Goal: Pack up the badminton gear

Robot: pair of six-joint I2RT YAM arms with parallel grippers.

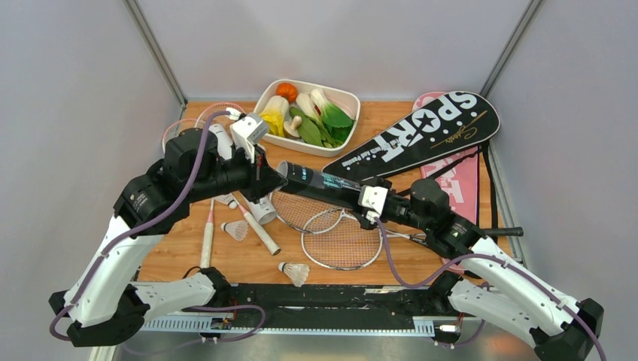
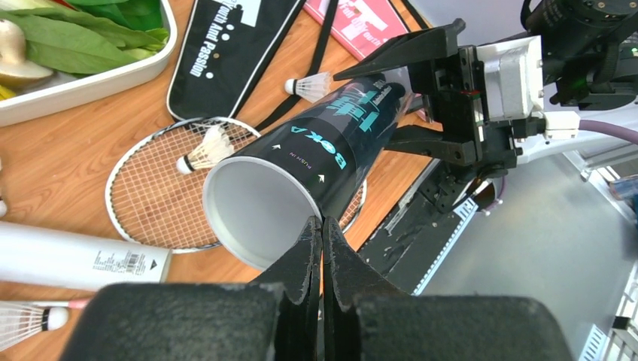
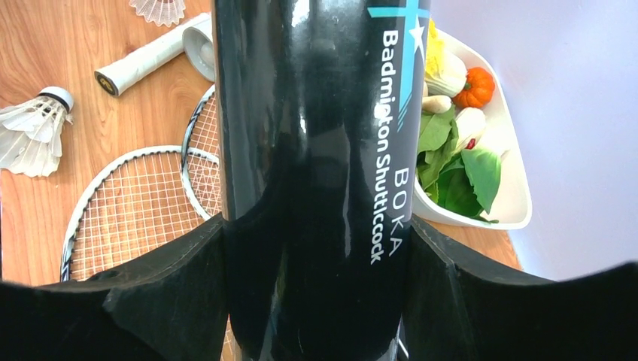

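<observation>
My right gripper is shut on a black BOKA shuttlecock tube, held above the rackets with its open white-rimmed end facing left; it fills the right wrist view. My left gripper is shut, its fingertips at the lower rim of that open end, nothing seen between them. Shuttlecocks lie on the table among rackets, a white tube and racket grips. The black SPORTS bag lies back right over a pink bag.
A white container of vegetables stands at the back centre, behind the held tube. Walls bound the table at the back and sides. A bare strip of table shows at the front left.
</observation>
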